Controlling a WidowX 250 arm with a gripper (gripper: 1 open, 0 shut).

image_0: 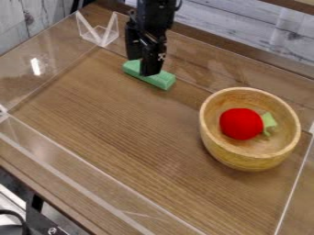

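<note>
My gripper point(145, 57) is at the upper middle, its fingers pointing down and apparently open, just above a green block point(152, 79) lying on the wooden table point(98, 128). Whether the fingertips touch the block I cannot tell. A round tan bowl point(249, 154) on the right holds a red ball point(241, 123) and a small green item point(270, 126).
A clear, angular object point(98, 29) stands at the upper left near the table's edge. The centre and front of the table are free.
</note>
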